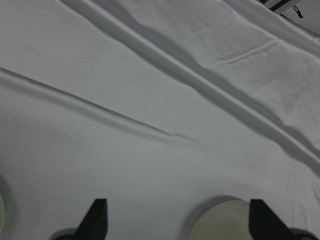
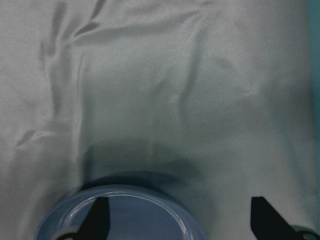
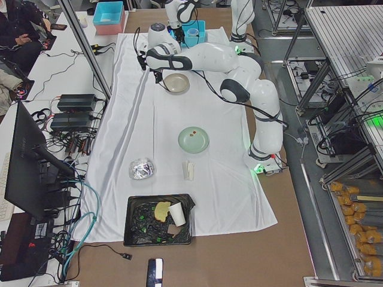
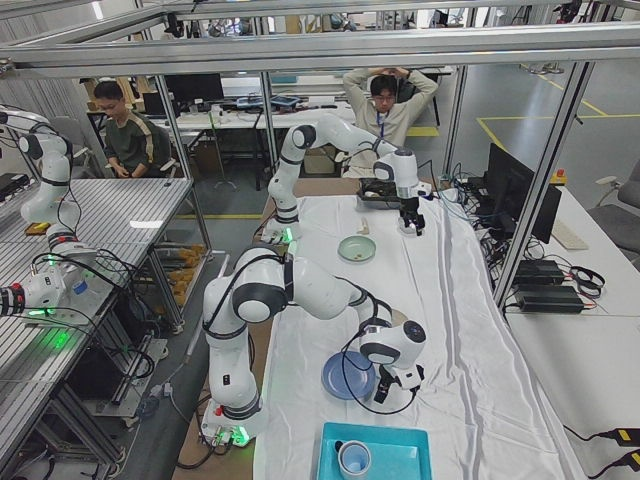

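My left gripper (image 3: 152, 69) (image 4: 410, 218) is open and empty above the white cloth, beside a beige plate (image 3: 176, 83) (image 1: 217, 225). My right gripper (image 4: 398, 385) also stands open and empty, above the edge of a blue plate (image 4: 340, 375) (image 2: 135, 220), close to the blue tray (image 4: 405, 445) (image 3: 200, 31) at that end of the table. A blue cup (image 4: 354, 459) stands in that tray. A green plate (image 3: 193, 140) (image 4: 357, 248) lies in the middle of the cloth.
A black tray (image 3: 137, 233) with assorted items, a foil-like packet (image 3: 141, 168) and a pale strip (image 3: 188, 171) lie at the left arm's end. Monitor (image 3: 27, 167) and cables border the cloth. Much of the cloth (image 3: 155, 113) is bare.
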